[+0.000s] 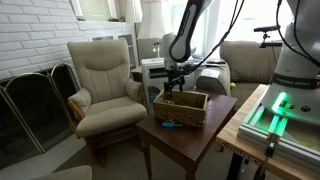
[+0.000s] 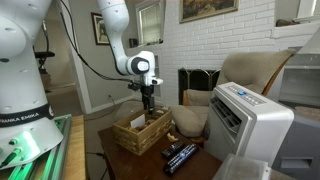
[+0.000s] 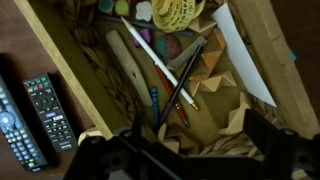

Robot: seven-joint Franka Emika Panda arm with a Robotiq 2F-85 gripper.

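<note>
A brown open box [image 1: 178, 113] sits on the dark table, seen also as the box [image 2: 150, 134] in exterior view 2. Above it hangs my gripper, open, its dark fingers [image 3: 122, 152] apart at the bottom of the wrist view. Inside the box lie a white pen [image 3: 142, 40], a black pen [image 3: 181, 82], a reddish pencil [image 3: 163, 79], a flat wooden stick [image 3: 128, 62] and a small blue item [image 3: 155, 104]. A yellow round piece [image 3: 172, 14] and a white paper strip [image 3: 243, 56] lie near the far side. Nothing shows held.
Angular tan pieces fill parts of the box. Outside its wall, two dark remotes [image 3: 48, 108] lie on the table [image 1: 185, 143]. A beige armchair [image 1: 103, 85] stands nearby, and a white appliance [image 2: 240, 122] is beyond the table in exterior view 2.
</note>
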